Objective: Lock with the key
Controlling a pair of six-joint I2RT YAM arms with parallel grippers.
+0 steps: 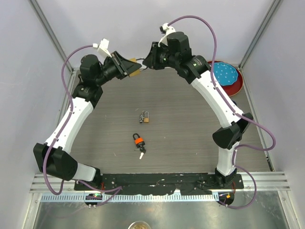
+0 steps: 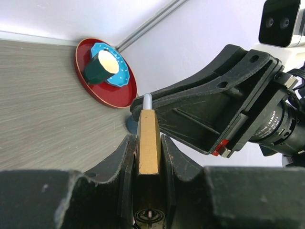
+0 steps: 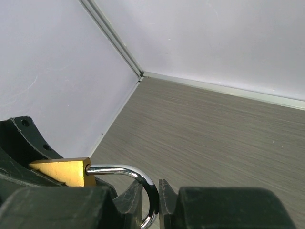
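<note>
A brass padlock (image 1: pixel 137 61) is between the two arms, high over the back of the table. My left gripper (image 1: pixel 135 67) has its fingers close against both sides of the padlock body (image 2: pixel 149 143). In the right wrist view, my right gripper is shut on the curved steel shackle (image 3: pixel 125 170). One shackle leg enters the brass body (image 3: pixel 71 171); the other leg's end is hidden. A key (image 1: pixel 141 155) lies on the table beside a black and orange padlock (image 1: pixel 138 140).
A small brass padlock (image 1: pixel 146 117) lies mid-table beside a dark combination lock (image 1: pixel 141 117). At the back right is a red plate (image 2: pixel 114 102) holding a blue dish (image 2: pixel 122 76) and a green cup (image 2: pixel 93 73). Table left and right of the locks is clear.
</note>
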